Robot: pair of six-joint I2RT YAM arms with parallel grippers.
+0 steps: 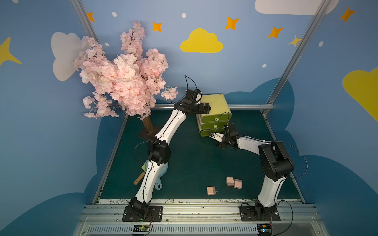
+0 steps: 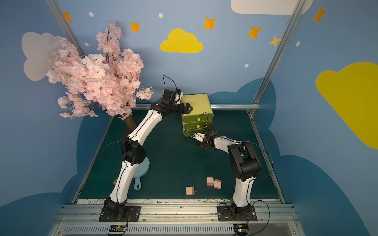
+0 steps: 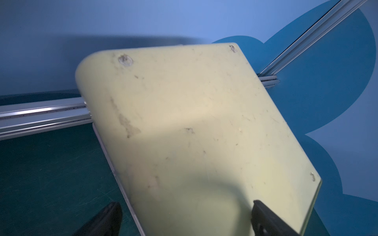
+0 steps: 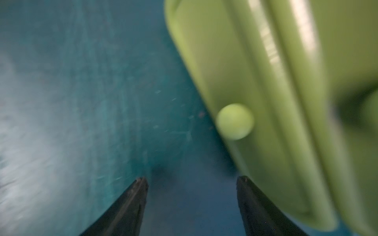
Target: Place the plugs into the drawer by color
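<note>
A green three-tier drawer box [image 1: 212, 102] stands at the back centre, its drawers looking closed. My left gripper hovers at its pale top, fingers apart. My right gripper is open and low beside the bottom drawer's round knob [image 4: 235, 121], with nothing between its fingers. Three pink plugs lie near the front: one alone [image 1: 211, 190], and a pair [image 1: 230, 181] side by side.
An artificial blossom tree [image 1: 130, 82] stands back left. A light-blue pan [image 2: 141, 167] and a wooden-handled tool [image 1: 139, 177] lie under the left arm. The middle floor is mostly clear.
</note>
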